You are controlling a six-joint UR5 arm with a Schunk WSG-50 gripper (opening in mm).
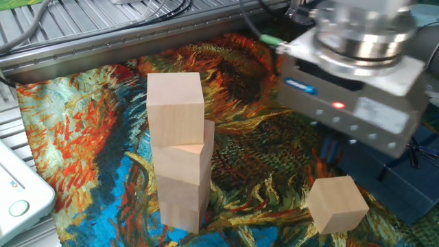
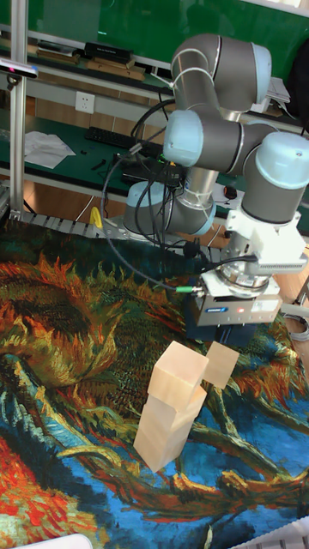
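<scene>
Several plain wooden cubes form a tower [image 1: 175,110] left of centre in exterior view 2. Its top cube [image 2: 179,364] sits turned slightly against the one below. A loose wooden cube [image 1: 336,206] rests on the cloth to the tower's right; in exterior view 3 this cube [image 2: 222,362] shows just behind and right of the tower. My gripper [image 1: 330,149] hangs behind the loose cube, apart from it and from the tower. Only part of its dark fingers shows below the grey body, so their spacing is unclear. No cube is seen between them.
A dark blue box with a ribbon [image 1: 411,171] stands at the right, partly hidden by the gripper body. A white device [image 1: 24,195] lies at the left edge. The patterned cloth [image 1: 82,130] is clear left of the tower.
</scene>
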